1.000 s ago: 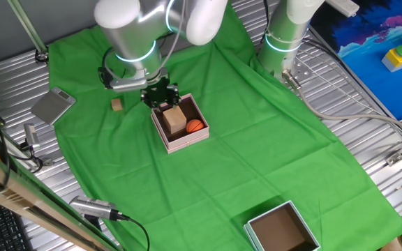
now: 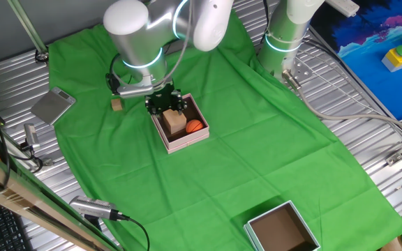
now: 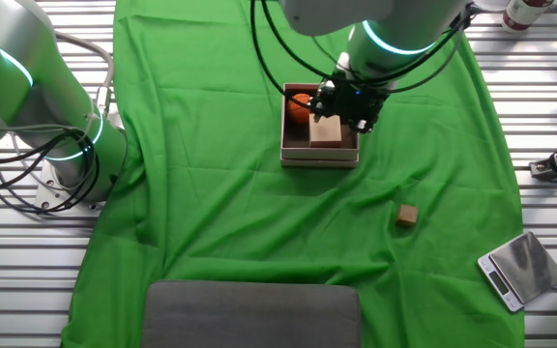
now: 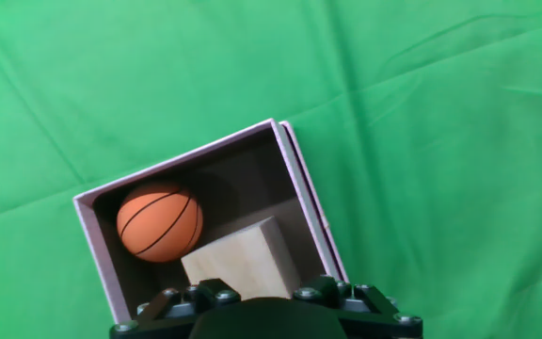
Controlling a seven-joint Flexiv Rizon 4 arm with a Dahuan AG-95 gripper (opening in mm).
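A pale wooden block (image 2: 175,121) rests inside the pink-rimmed box (image 2: 188,144), beside a small orange basketball (image 2: 195,126). Over the box's back edge hovers my black gripper (image 2: 167,110), its fingers spread apart. In the wrist view, the block (image 4: 238,265) lies just ahead of the gripper, and its near end is hidden by the gripper. The ball (image 4: 161,223) sits in the box's left corner, clear of the fingers. From the second exterior view, the gripper (image 3: 346,108) partly covers the box's right side, close to the block (image 3: 325,131).
A small wooden cube (image 2: 116,104) lies on the green cloth near a scale (image 2: 54,106). An empty brown-lined box (image 2: 282,229) stands at the front right. Open cloth separates the two boxes. My own arm (image 2: 285,43) rises at the back right.
My gripper has shifted slightly to the right over the box in exterior view 1. The block, the ball and the box have stayed put.
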